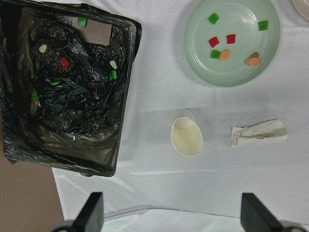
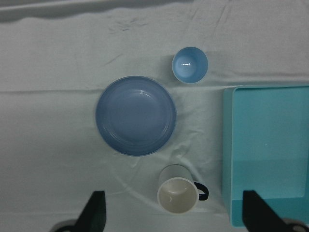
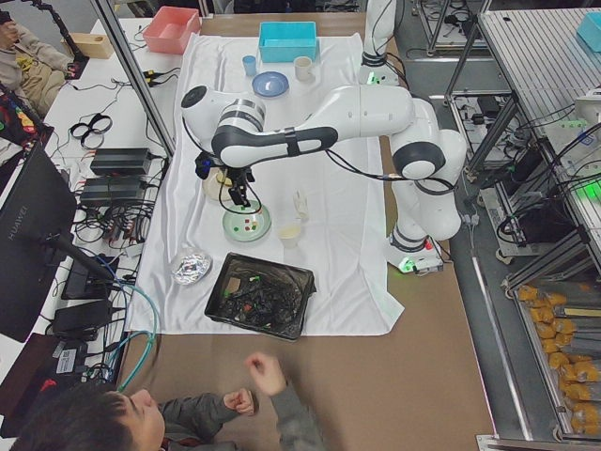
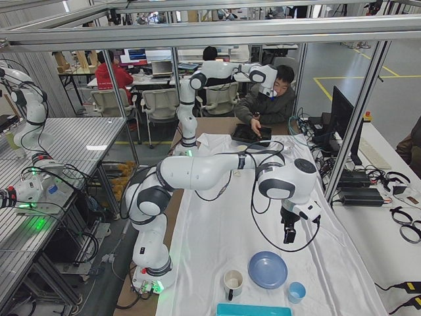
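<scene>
My left gripper hangs open above the white cloth. Below it are a paper cup (image 1: pixel 186 140), a crumpled napkin (image 1: pixel 258 133) and a green plate (image 1: pixel 203 53) holding small red and green squares and orange bits. A black bag-lined bin (image 1: pixel 87 140) with scraps sits to the left in my left wrist view. My right gripper is open over the other end: a blue plate (image 2: pixel 135 116), a small blue cup (image 2: pixel 189 65), a white mug (image 2: pixel 177 193) and a turquoise tray (image 2: pixel 265 140).
A foil-covered dish (image 3: pixel 191 265) lies left of the black bin. A seated person's hand (image 3: pixel 265 371) is near the bin at the table edge. A monitor (image 3: pixel 33 244) and cables crowd the side table. The cloth's middle is fairly clear.
</scene>
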